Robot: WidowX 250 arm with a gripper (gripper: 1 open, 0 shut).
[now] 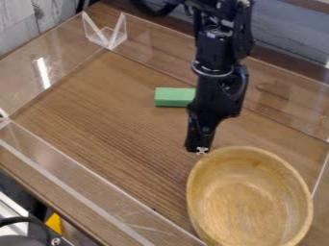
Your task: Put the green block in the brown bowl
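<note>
The green block (175, 97) lies on the wooden table, its right part hidden behind the black arm. My gripper (198, 149) points down at the back left rim of the brown bowl (307, 197), very close to it or touching. The green block is behind the fingertips, away from them. No green shows at the fingertips, and whether the fingers are apart or together is not clear. The bowl stands upright and its inside looks empty, at the front right of the table.
A clear wire-like stand (107, 31) stands at the back left. Transparent walls edge the table on the left and right. Wide bare wood (110, 125) lies left of the arm. A dark device with a yellow part (54, 223) is at the bottom left corner.
</note>
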